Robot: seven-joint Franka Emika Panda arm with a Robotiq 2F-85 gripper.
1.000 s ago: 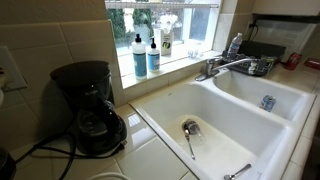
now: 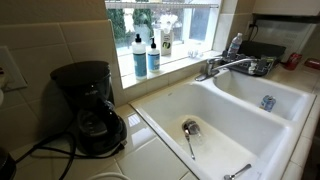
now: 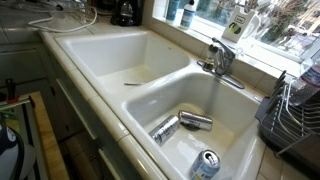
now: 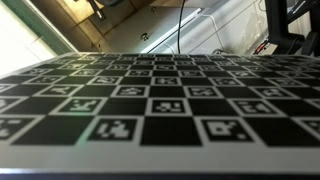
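In the wrist view a black-and-white checkered marker board (image 4: 170, 130) fills most of the picture and hides much behind it. My gripper's fingers cannot be made out in any view. The white double sink (image 3: 100, 62) has several cans in one basin: a silver can (image 3: 165, 129), another can (image 3: 196, 120) lying close to it, and a blue-and-silver can (image 3: 207, 164). The first exterior view has a shiny metal utensil (image 2: 191, 138) in the nearer basin, and a small can (image 2: 267, 103) in the farther one.
A black coffee maker (image 2: 90, 105) stands left of the sink, its cord on the tiled counter. The faucet (image 2: 212, 68) rises at the sink's back. Bottles (image 2: 139, 56) line the windowsill. A dish rack (image 3: 290, 125) stands at the right.
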